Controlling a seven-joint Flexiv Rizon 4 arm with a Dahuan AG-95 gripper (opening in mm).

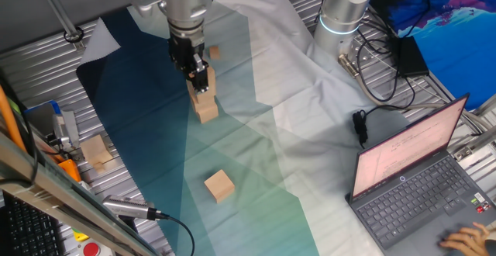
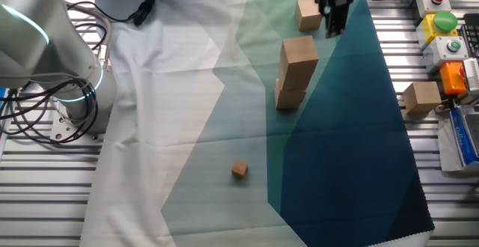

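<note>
A stack of wooden blocks stands on the cloth, with a tall upper block [image 2: 299, 63] on a lower block [image 2: 290, 98]. The upper one looks slightly offset from the lower block [image 1: 207, 114]. My gripper [image 1: 198, 85] hangs over the stack in exterior view 1 and hides part of its top. In exterior view 2 the gripper [image 2: 329, 22] is beyond and to the right of the stack, blurred, its fingers apart with no block visible between them. A separate wooden cube [image 1: 219, 186] lies on the cloth on one side of the stack, and a small cube [image 2: 239, 168] sits on the stack's other side.
Another wooden block [image 2: 421, 98] lies off the cloth on the metal table, near the button boxes [image 2: 441, 45]. A laptop [image 1: 418, 186] with a hand on it and my own arm's base [image 1: 339, 23] border the cloth. Much of the cloth is bare.
</note>
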